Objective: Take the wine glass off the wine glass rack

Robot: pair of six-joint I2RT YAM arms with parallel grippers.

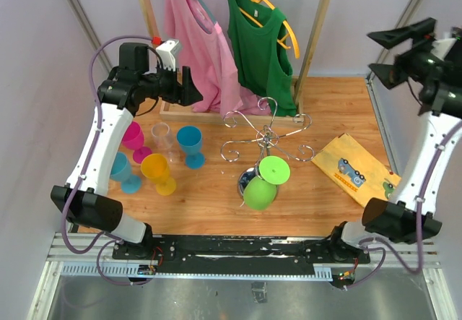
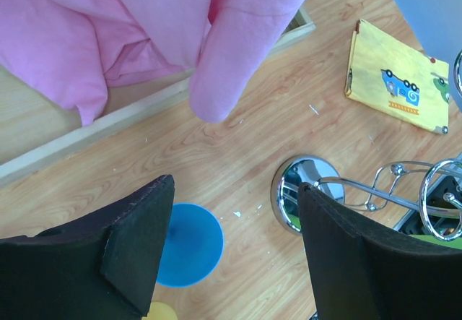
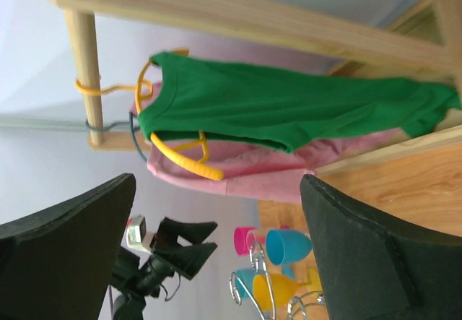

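Observation:
The green wine glass [image 1: 260, 192] hangs upside down on the front of the chrome glass rack [image 1: 267, 141], its round foot uppermost. In the left wrist view, the rack's shiny base [image 2: 310, 172] shows between and beyond the fingers; the green glass is mostly hidden there. My left gripper [image 1: 189, 87] is open and empty, held high near the pink garment, left of the rack. Far to the right, high above the table's edge, my right gripper [image 1: 388, 58] stands open with nothing in it. Some wire loops [image 3: 261, 273] of the rack appear low in the right wrist view.
Several glasses stand at the left: blue [image 1: 190, 145], yellow [image 1: 158, 173], pink [image 1: 135, 139] and clear. A wooden frame [image 1: 315, 31] with pink and green clothes rises behind. The yellow cloth book [image 1: 354, 167] lies right of the rack. Bare table lies in front.

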